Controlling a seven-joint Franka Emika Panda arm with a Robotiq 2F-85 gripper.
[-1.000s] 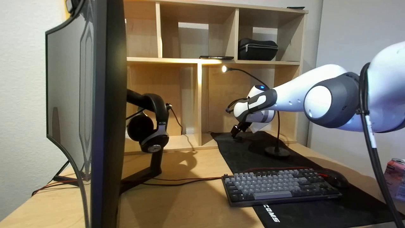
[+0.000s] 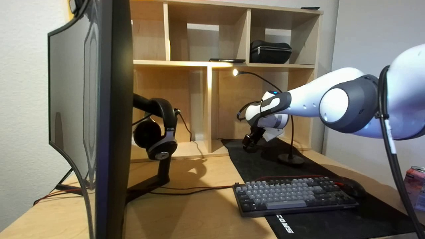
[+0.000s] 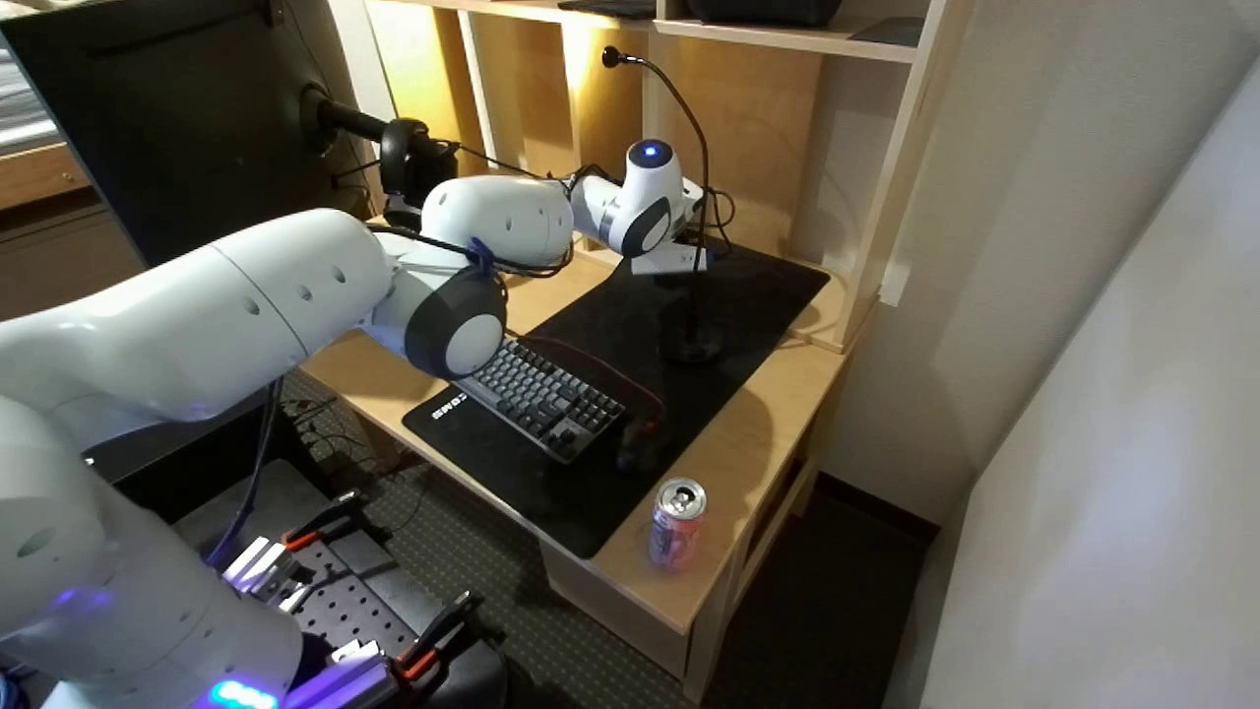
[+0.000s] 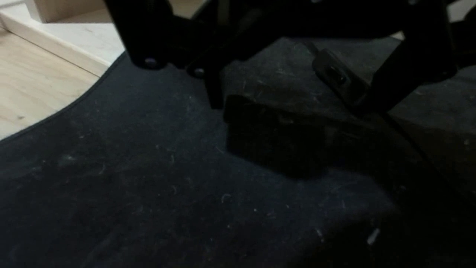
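Low over the far end of the black desk mat [image 2: 255,165], my gripper [image 2: 247,144] points downward. In the wrist view its two dark fingers stand well apart, one finger [image 4: 215,91] left of centre and the other on the right, so the gripper is open. A small black inline switch [image 4: 334,73] on a cable lies on the mat, partly overlapped by the right finger; whether they touch cannot be told. Beneath the gripper is a dark patch that looks like its shadow. In exterior view 2 the arm's wrist hides the fingers.
The black gooseneck lamp [image 3: 691,343] stands close beside the wrist, its stem rising past it. A keyboard [image 2: 295,194], a mouse [image 2: 350,186] and a soda can [image 3: 676,526] lie nearer the front. The wooden shelf [image 2: 209,107] bounds the back; headphones [image 2: 161,131] hang left.
The gripper has dipped slightly, and the wrist has turned, so the white bracket beside it shows at a different angle. Everything on the desk looks unmoved.
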